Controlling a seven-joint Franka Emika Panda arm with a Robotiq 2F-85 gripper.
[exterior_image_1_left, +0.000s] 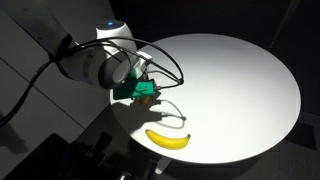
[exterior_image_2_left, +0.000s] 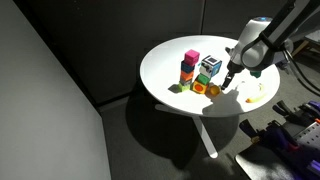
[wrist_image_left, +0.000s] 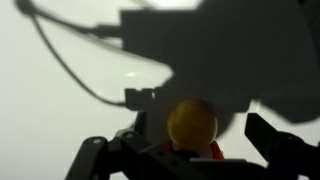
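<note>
My gripper is open, its dark fingers spread on either side of a round orange thing (wrist_image_left: 192, 125) in the wrist view. Something red (wrist_image_left: 216, 151) shows at the lower edge of that round thing, partly covered by the gripper. Exterior view 1 has the gripper low at the table's left side, with a bit of orange (exterior_image_1_left: 146, 100) just below the green part (exterior_image_1_left: 135, 89) of the hand. The fingertips are hard to make out there, and whether they touch the orange thing cannot be told.
A yellow banana (exterior_image_1_left: 167, 140) lies near the front edge of the round white table (exterior_image_1_left: 230, 90). In exterior view 2, a stack of coloured blocks (exterior_image_2_left: 190, 58) stands beside a pale box (exterior_image_2_left: 210, 66), with small orange pieces (exterior_image_2_left: 199, 87) close by. Exterior view 1 shows the table's right side bare.
</note>
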